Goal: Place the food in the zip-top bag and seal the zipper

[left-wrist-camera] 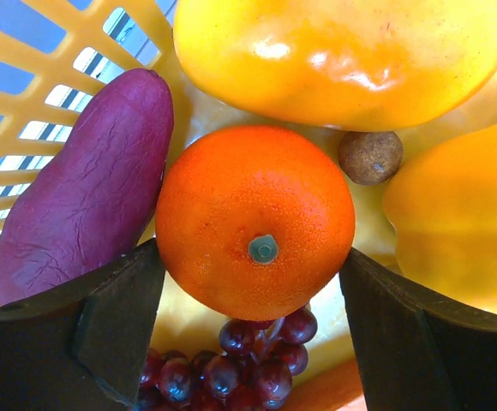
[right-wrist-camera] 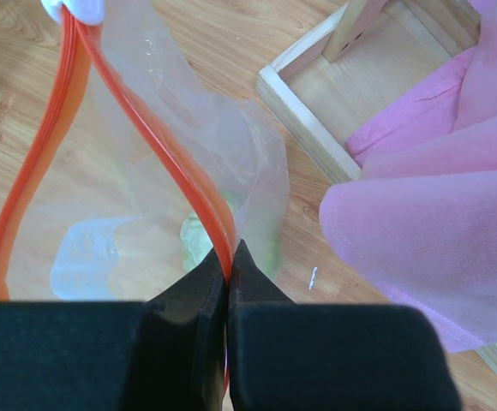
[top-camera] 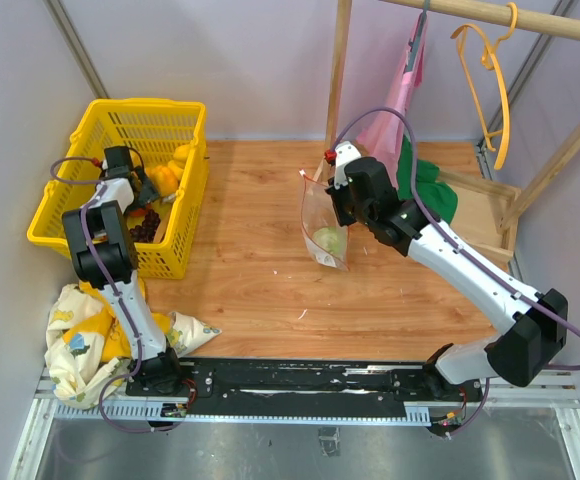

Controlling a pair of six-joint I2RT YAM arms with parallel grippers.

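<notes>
In the left wrist view my left gripper is open around an orange mandarin (left-wrist-camera: pixel 255 210) inside the yellow basket (top-camera: pixel 182 250), with a purple sweet potato (left-wrist-camera: pixel 86 171), dark grapes (left-wrist-camera: pixel 223 377) and yellow fruits (left-wrist-camera: pixel 334 51) beside it; whether the fingers press on it is unclear. My right gripper is shut on the red zipper edge of the clear bag (top-camera: pixel 320 220), which hangs open with a pale green item (right-wrist-camera: pixel 195 235) inside.
A wooden rack (top-camera: pixel 335 60) holds pink cloth (top-camera: pixel 400 90) and an orange hanger (top-camera: pixel 500 80) at the right back. Patterned cloths (top-camera: pixel 80 360) lie at the lower left. The middle of the wooden floor is clear.
</notes>
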